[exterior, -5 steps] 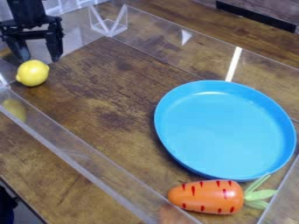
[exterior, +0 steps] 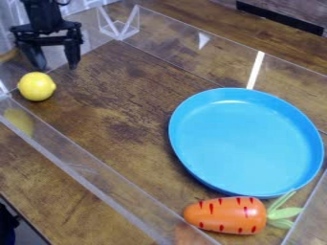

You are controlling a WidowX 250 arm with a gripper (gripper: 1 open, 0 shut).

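My black gripper (exterior: 54, 54) is at the top left of the camera view, pointing down, just above and behind a yellow lemon (exterior: 37, 86). Its two fingers appear apart, with nothing visible between them. The lemon sits on the wooden floor of a clear-walled tray, near its left wall. A large blue plate (exterior: 243, 139) lies on the right. An orange toy carrot (exterior: 228, 214) with green leaves lies at the bottom right.
Clear plastic walls (exterior: 90, 177) border the wooden work area. The middle of the floor, between the lemon and the plate, is clear. Bare wood extends beyond the back wall.
My gripper has shifted slightly to the right. The plate and carrot look unmoved, but the lemon has shifted slightly.
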